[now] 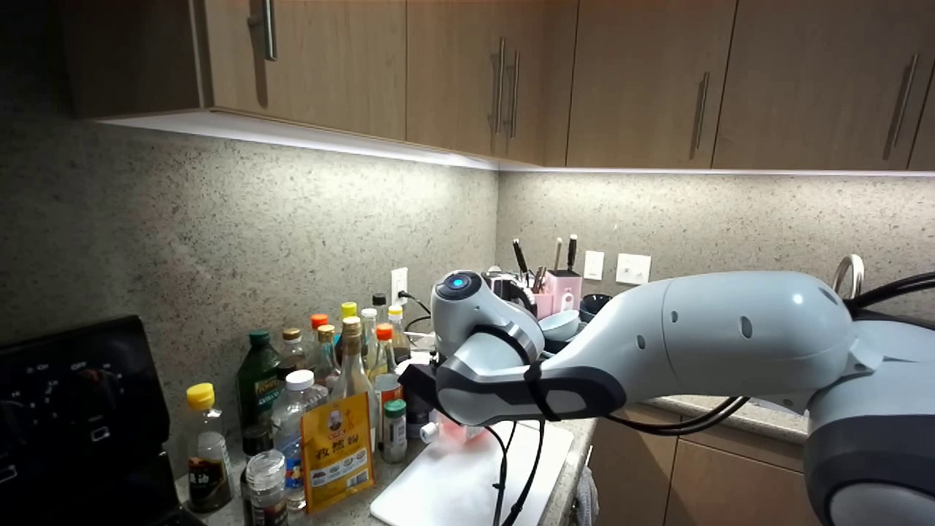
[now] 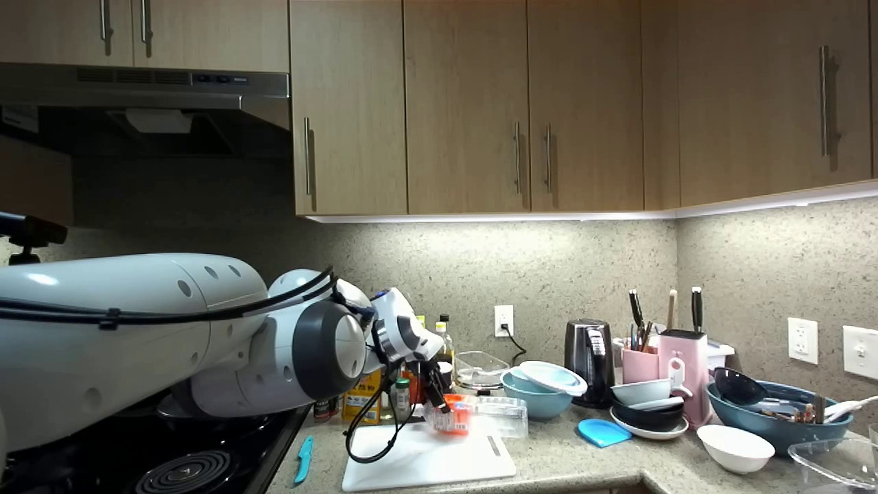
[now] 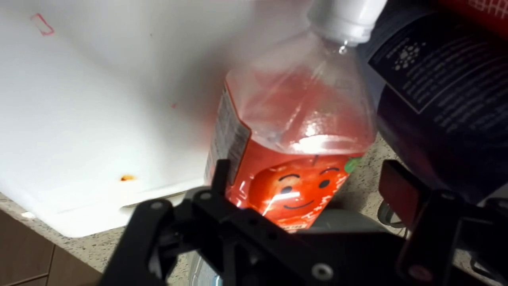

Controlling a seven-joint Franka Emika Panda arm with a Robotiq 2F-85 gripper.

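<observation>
A clear plastic bottle with an orange-red smiling-fruit label (image 3: 304, 186) and a white cap (image 3: 350, 16) lies on its side at the back edge of the white cutting board (image 3: 95, 109). My gripper is open above it. In the wrist view, the label lies between the two spread fingers, the left one close to its side and a gap showing at the right one. Whether the left finger touches is unclear. Exterior view 2 shows the bottle (image 2: 454, 416) under the black fingers; the arm mostly covers it in exterior view 1.
Close beside the bottle stands a dark jar (image 3: 443, 90). Several sauce bottles and a yellow packet (image 1: 337, 451) crowd the wall. A clear container (image 2: 503, 416) and blue bowls (image 2: 539, 399) sit to the right. The board's front is bare.
</observation>
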